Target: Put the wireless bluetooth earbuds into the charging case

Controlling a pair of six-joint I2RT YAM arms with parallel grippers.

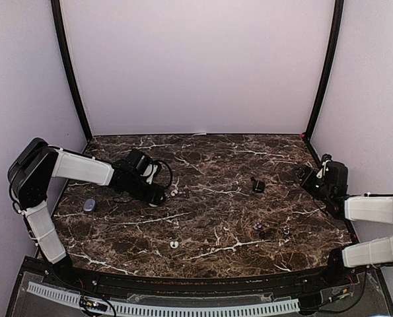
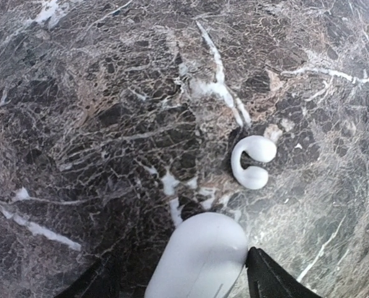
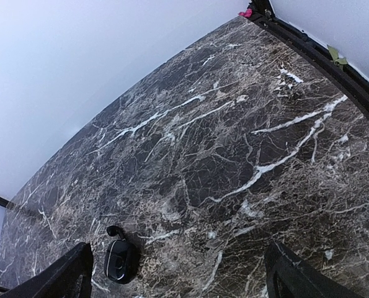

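A smooth white charging case (image 2: 200,257) lies between the fingers of my left gripper. The right-hand finger (image 2: 268,273) is close against it, while a gap shows on the other side, so the fingers are open around it. Just beyond the case rests a white C-shaped earbud (image 2: 240,162) on the marble. From the top, only the lower edge of the white case (image 1: 155,204) peeks out under the gripper. A similar white earbud (image 1: 174,244) sits nearer the front edge. On the far right my right gripper stands open and empty above the table.
Toward the right lies a black case (image 1: 258,187) with a strap. Two small purplish earbuds (image 1: 259,226) (image 1: 286,230) lie in front of it, with a dark item (image 1: 263,235) between. A lavender case (image 1: 89,205) rests at the left. Centre back is clear.
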